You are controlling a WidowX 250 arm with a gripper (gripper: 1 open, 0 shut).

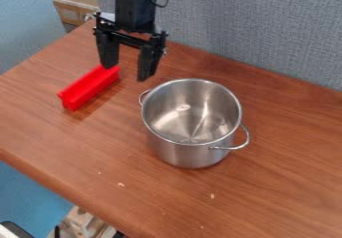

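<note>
My black gripper [127, 52] hangs in the upper middle, open, its two fingers pointing down with nothing between them. Below and to the left of it, a red oblong block [88, 88] lies on the wooden table. A steel pot [190, 137] with two wire handles stands right of the block, at the middle of the table; its inside looks empty.
The wooden table [274, 197] is clear at the front and right. A grey padded wall [267, 32] runs along the back. A cardboard box [78, 2] sits at the far back left, behind the table.
</note>
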